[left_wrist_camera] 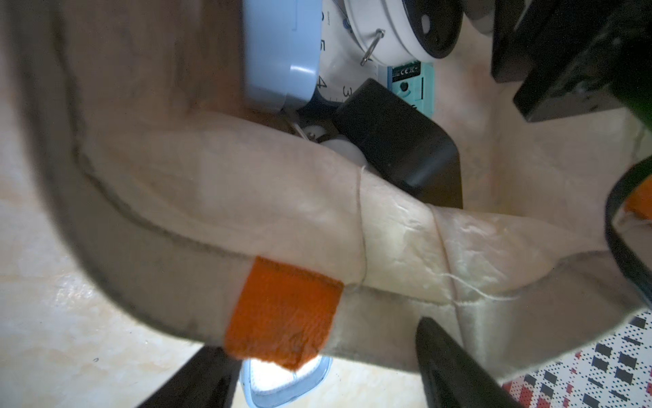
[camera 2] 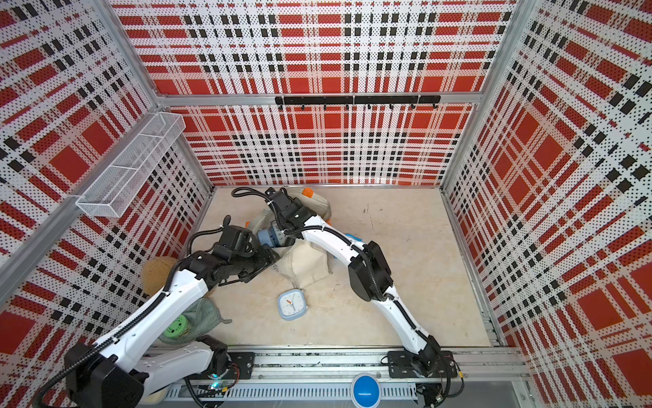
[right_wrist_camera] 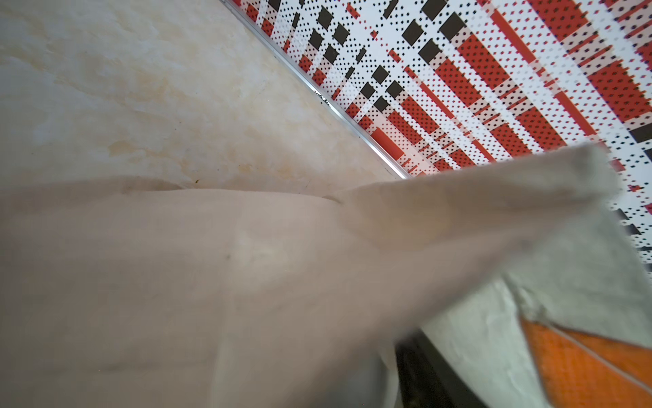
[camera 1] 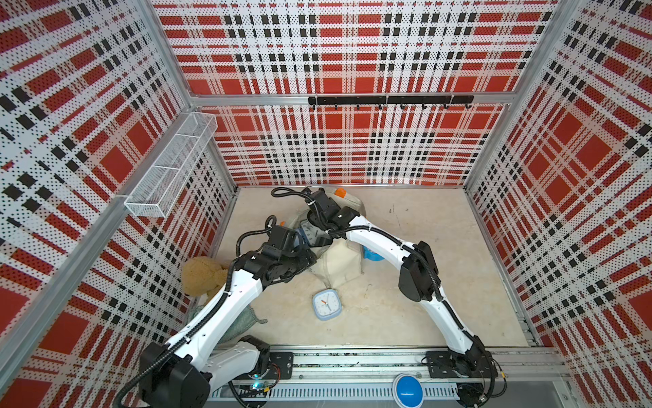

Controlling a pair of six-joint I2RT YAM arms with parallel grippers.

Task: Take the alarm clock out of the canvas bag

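Note:
The canvas bag (camera 1: 337, 263) slumps on the table, its mouth towards both grippers. Inside it, in the left wrist view, is a light blue thing (left_wrist_camera: 282, 54) with a white numbered face, which looks like a clock. A light blue square clock (camera 1: 326, 304) lies face up on the table in front of the bag. At the bag's left rim stands my left gripper (camera 1: 307, 257), fingers (left_wrist_camera: 451, 367) part open with the rim and its orange tab across the gap. My right gripper (camera 1: 315, 224) is over the bag mouth; canvas hides most of its fingers in the right wrist view.
Also in the bag are a black block (left_wrist_camera: 404, 139), a white cylinder with a black end (left_wrist_camera: 407, 27) and a teal item (left_wrist_camera: 419, 88). A brown plush (camera 1: 201, 275) and grey-green cloth (camera 1: 244, 321) lie at the left. The table's right side is clear.

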